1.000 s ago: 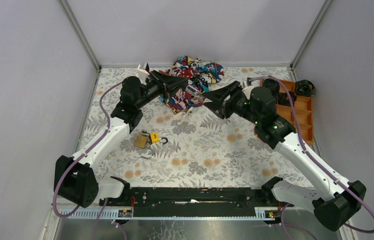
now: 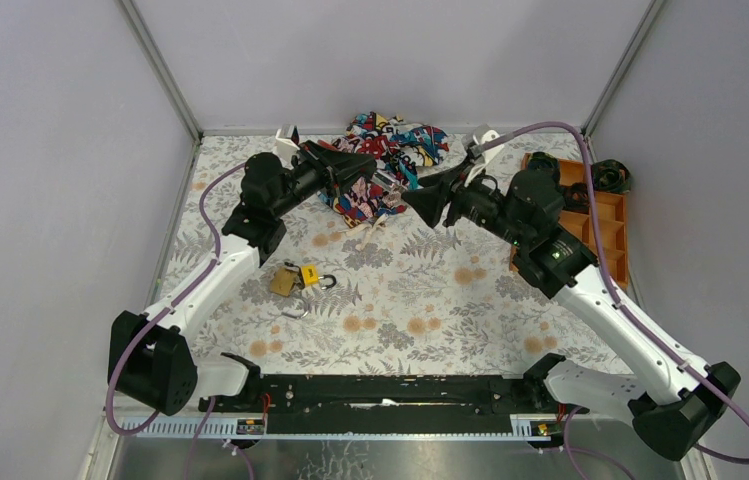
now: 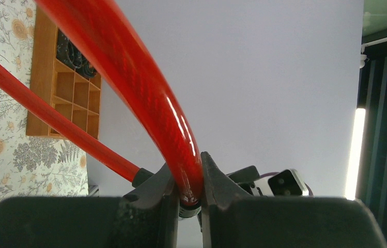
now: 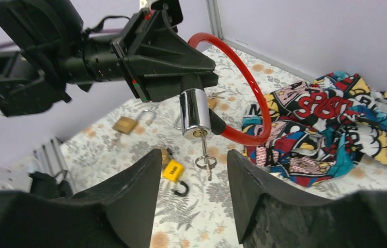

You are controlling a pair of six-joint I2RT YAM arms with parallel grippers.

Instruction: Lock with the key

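A red cable lock with a silver cylinder (image 4: 195, 113) is in my left gripper, which is shut on its end. The red cable (image 3: 152, 98) loops up and away in the left wrist view. A thin key (image 4: 204, 147) stands in the face of the cylinder, with a small ring (image 4: 205, 163) and a second flat piece hanging there. Facing the key from the right is my right gripper, fingers apart, the key showing between and beyond them without contact. From above, the two grippers nearly meet over the table.
Several padlocks, one of them yellow (image 2: 309, 275), lie on the left of the table. A colourful cloth (image 2: 420, 140) is bunched at the back. To the right stands a wooden compartment box (image 2: 610, 240) with dark coils. The table's front middle is clear.
The right gripper has turned about its wrist near the lock, and its fingers look differently angled from above. The left arm and the padlocks have stayed put.
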